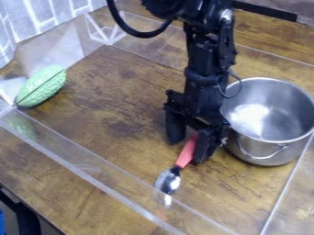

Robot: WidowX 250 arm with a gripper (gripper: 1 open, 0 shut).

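Observation:
My black gripper [194,139] is low at the centre of the camera view, just left of a steel pot [263,110]. A spoon with a red handle [185,154] and a metal bowl end [168,185] lies on the wooden table, pointing toward the lower left. The upper end of the handle runs in among the gripper's fingers. The fingers are dark and overlap the handle and each other, so I cannot tell whether they are closed on it.
A pale green oval object [43,85] lies at the left inside clear plastic walls. The wooden table [105,115] is bare between it and the gripper. A white lattice stands at the upper left.

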